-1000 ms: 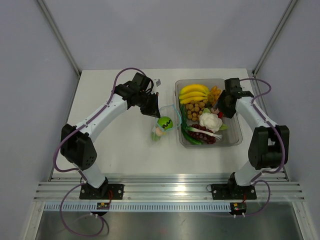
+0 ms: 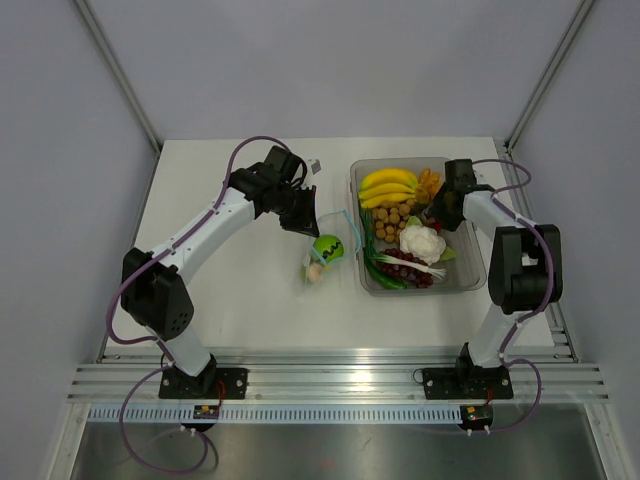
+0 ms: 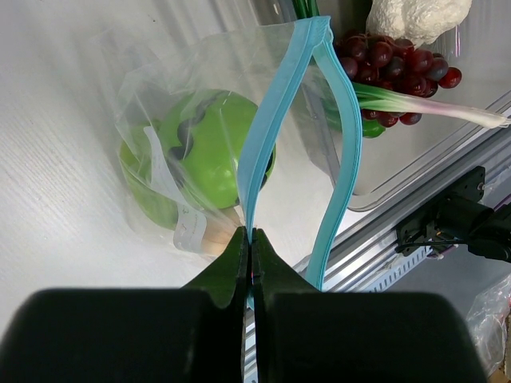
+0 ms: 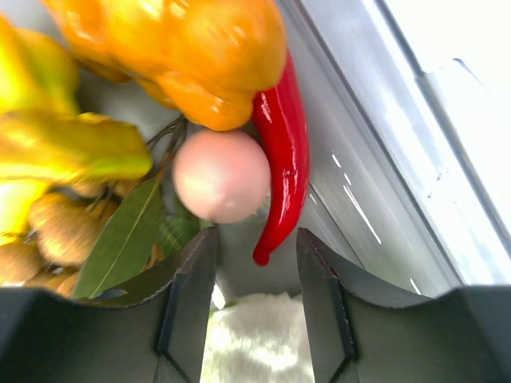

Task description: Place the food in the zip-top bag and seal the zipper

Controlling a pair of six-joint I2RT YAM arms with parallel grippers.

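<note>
The clear zip top bag (image 3: pixel 172 88) with blue zipper strips stands open left of the tray, holding a green ball-like food (image 3: pixel 209 140) and a pale piece (image 3: pixel 219 237). My left gripper is shut on the blue zipper edge at the near end of its mouth. Over the tray's right part, my right gripper has its fingers apart; nothing shows clasped there. Just beyond its fingertips lie a pinkish round food (image 4: pixel 222 175) and a red chili pepper (image 4: pixel 286 152), whose tip lines up with the gap.
The tray (image 2: pixel 470 283) holds bananas (image 2: pixel 388 185), longans (image 2: pixel 390 222), cauliflower (image 2: pixel 421 241), grapes (image 2: pixel 412 271) and a green onion (image 2: pixel 425 267). Close by the right gripper are an orange pepper (image 4: pixel 215 56) and the tray wall (image 4: pixel 351 136). Left of the bag the white table (image 2: pixel 230 300) is clear.
My right gripper has shifted slightly leftward within the tray's right side; its arm has swung left. The left arm and the bag look unmoved.
</note>
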